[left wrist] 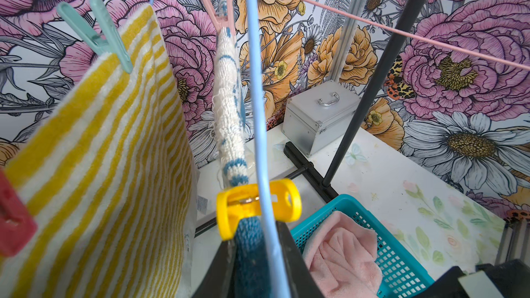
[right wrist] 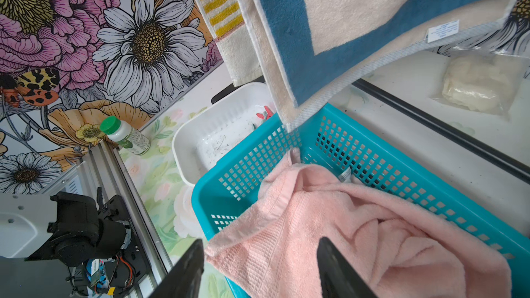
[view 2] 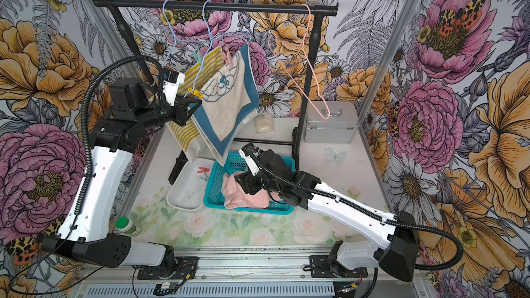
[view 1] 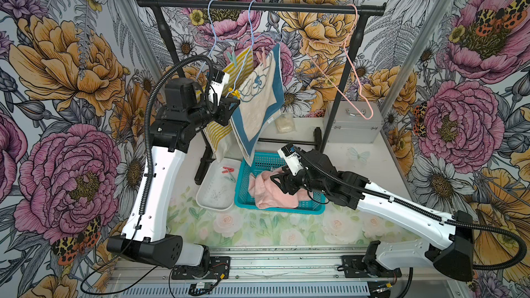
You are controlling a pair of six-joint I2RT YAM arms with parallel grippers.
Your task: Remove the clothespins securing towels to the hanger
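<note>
A yellow clothespin [left wrist: 258, 201] clips the blue-bordered towel [view 1: 259, 85] to the end of a blue hanger [left wrist: 259, 110]. Just below it in the left wrist view, the fingers of my left gripper stand part open, with the towel's edge and hanger between them; whether they touch the pin I cannot tell. A pink clothespin [left wrist: 220, 8] sits at that towel's other end. The striped towel [left wrist: 127, 149] carries a green clothespin [left wrist: 102, 27], and a red clothespin [left wrist: 13, 215] shows at the left edge. My right gripper is open above the pink towel [right wrist: 342, 226], holding nothing.
A teal basket [right wrist: 364, 138] holds the pink towel. Beside it, a white tray [view 1: 218, 201] contains loose clothespins. An empty pink hanger [view 1: 353, 71] hangs at right, near the rack post and silver case [view 1: 353, 121]. Front table room is clear.
</note>
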